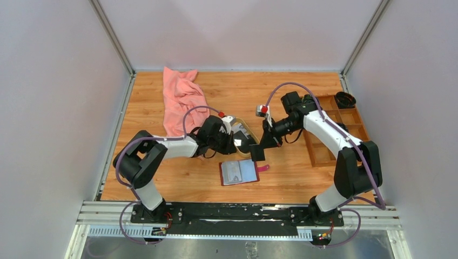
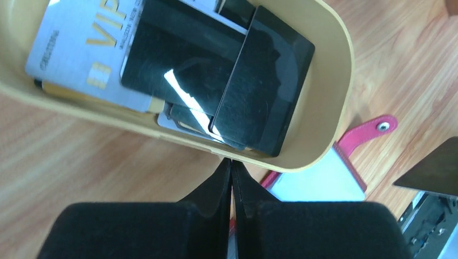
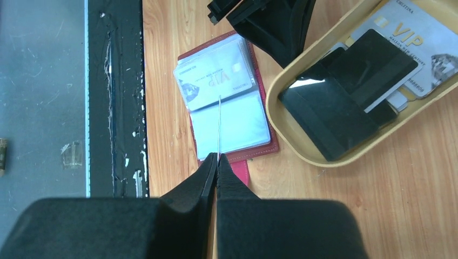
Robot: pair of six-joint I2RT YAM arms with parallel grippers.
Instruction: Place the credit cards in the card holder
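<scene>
My right gripper (image 1: 264, 144) is shut on a black card (image 1: 257, 153). Edge-on, that card (image 3: 219, 121) looks like a thin line rising from the fingertips in the right wrist view; its dark face (image 2: 435, 170) shows at the right of the left wrist view. The open card holder (image 1: 239, 172), red with clear pockets, lies below it, a silver card (image 3: 216, 78) in one pocket. My left gripper is shut, its tips against the near rim of the tan tray (image 2: 340, 102); whether they pinch the rim is unclear. Black cards (image 2: 262, 81) and a VIP card (image 2: 75, 51) lie inside.
A pink cloth (image 1: 183, 100) is spread at the back left. On the right stands a wooden compartment box (image 1: 324, 156) with dark coils. The holder's pink strap (image 1: 263, 168) sticks out to its right. Bare table lies in front of the box.
</scene>
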